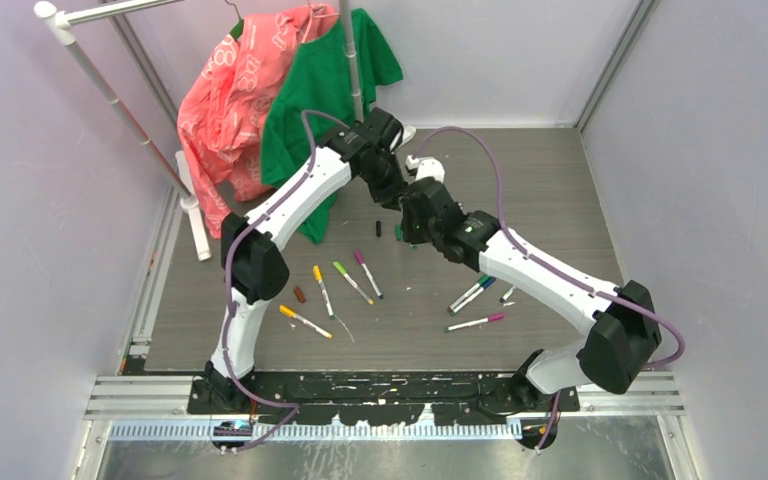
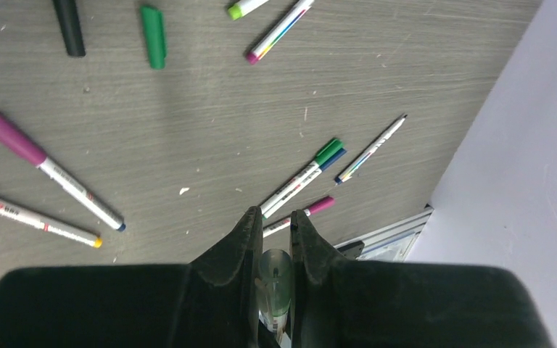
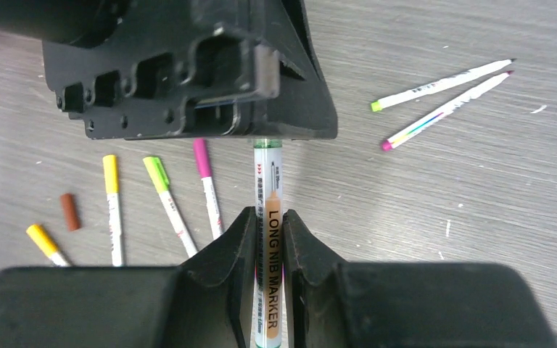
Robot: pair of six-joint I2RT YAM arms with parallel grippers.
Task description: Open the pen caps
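Note:
My two grippers meet above the table's middle around one upright marker. In the right wrist view the white marker [image 3: 268, 181] reads LONG NIB MARKER, and my right gripper is closed round its body. My left gripper is at its green upper end, seen between the fingers; in the right wrist view that gripper's body hides the tip. Loose green cap [image 2: 153, 36], black cap [image 2: 69, 25] and brown cap [image 3: 69, 212] lie on the table among several markers, some capped, like the purple one [image 2: 14, 138], some bare-tipped.
A clothes rack with a pink garment [image 1: 235, 90] and a green shirt [image 1: 305, 140] stands at the back left. The grey table [image 1: 550, 190] is clear at back right. Walls border it.

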